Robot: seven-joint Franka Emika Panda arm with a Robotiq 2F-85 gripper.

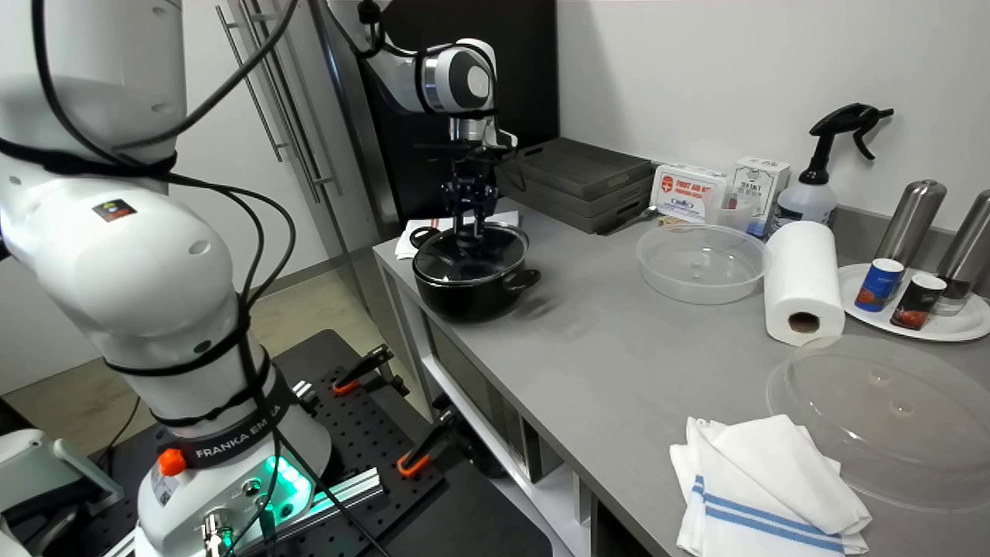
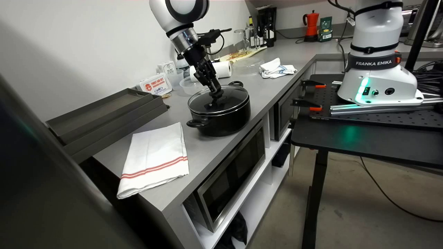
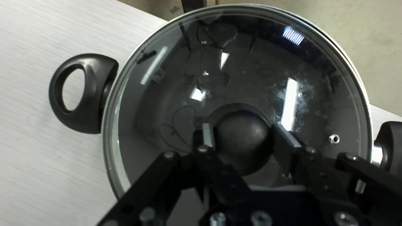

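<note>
A black pot with two side handles stands on the grey counter near its front edge. Its round glass lid rests on the rim. At the lid's centre is a black knob, seen from above in the wrist view. My gripper is shut on this knob, one finger pad on its left side and the other on its right. From outside, the arm reaches down over the lid, and the dark fingers hide most of the knob.
Near the pot lies a red-striped white towel, with stacked grey trays behind it. A clear bowl, a paper towel roll and a blue-striped towel sit farther along. The counter's middle is clear.
</note>
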